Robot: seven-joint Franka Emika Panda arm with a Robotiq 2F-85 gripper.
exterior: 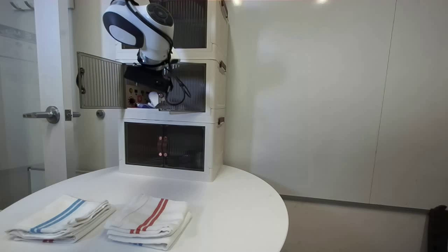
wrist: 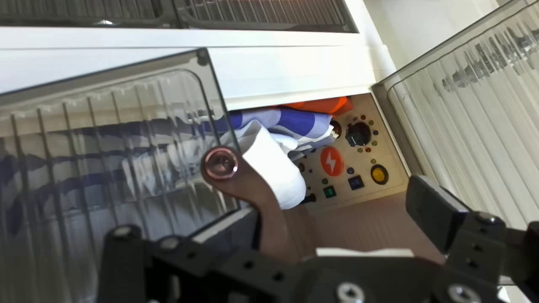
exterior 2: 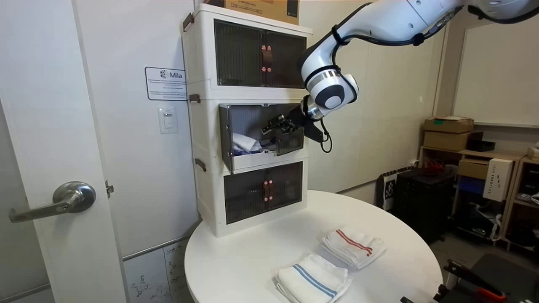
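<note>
My gripper stands open at the middle cabinet, its two fingers far apart in the wrist view. A brown door handle (wrist: 275, 229) lies between them, close to the finger on the left; whether they touch I cannot tell. This handle belongs to the ribbed, see-through right door (exterior 2: 290, 143), which is ajar. The left door (exterior: 103, 82) is swung wide out. Inside the compartment are a white rolled item (wrist: 278, 174), a blue-and-white cloth (wrist: 303, 121) and a panel with knobs and buttons (wrist: 348, 166). In exterior view 1 the fingertips are hidden.
Closed doors (exterior 2: 262, 192) front the bottom cabinet, and another cabinet (exterior 2: 240, 53) sits above. Two folded towel stacks, blue-striped (exterior: 58, 218) and red-striped (exterior: 149, 218), lie on the round white table (exterior: 239, 210). The table's right side is clear.
</note>
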